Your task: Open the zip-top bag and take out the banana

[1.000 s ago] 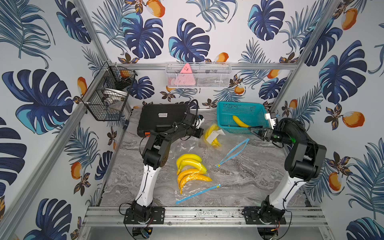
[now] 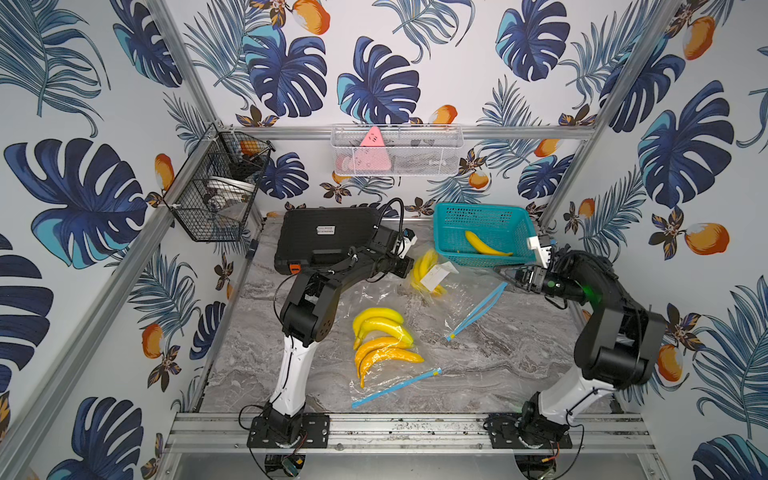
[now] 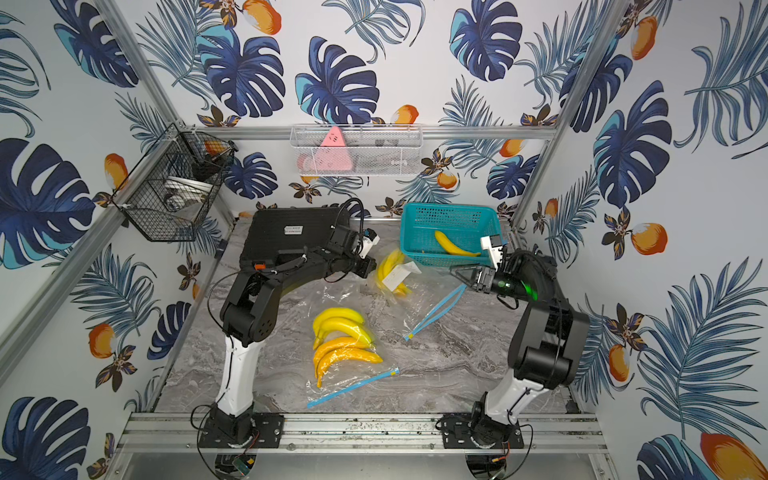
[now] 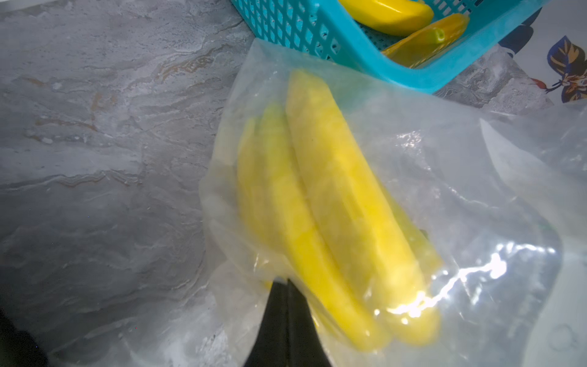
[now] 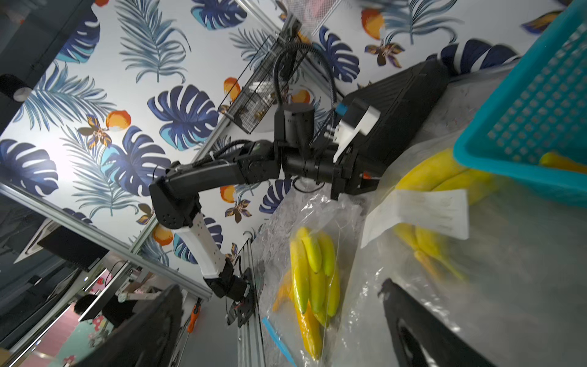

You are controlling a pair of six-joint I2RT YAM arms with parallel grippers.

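Several bananas point(image 4: 342, 208) lie inside a clear zip bag point(image 4: 464, 183) with a white label point(image 5: 434, 211). The bag's blue zip strips point(image 2: 477, 310) are spread apart at its right end. My left gripper is shut against the bag's film by the closed end; whether film is pinched between its tips cannot be told. Beside the upper zip end, in front of the basket, my right gripper point(image 2: 512, 276) stands open; its spread fingers point(image 5: 403, 318) have nothing between them. A teal basket point(image 2: 450, 232) holds a loose banana point(image 2: 485, 244), and two yellow shapes show there in the left wrist view.
A second bag of bananas point(image 2: 384, 344) with a blue zip strip point(image 2: 396, 387) lies in front on the table. At the back left stands a black case point(image 2: 320, 228), behind my left arm. The front right of the table is clear.
The labelled bag and its spread zip strips have shifted slightly right. My left gripper has edged right. My right gripper has moved forward from over the basket's front edge toward the upper zip end.
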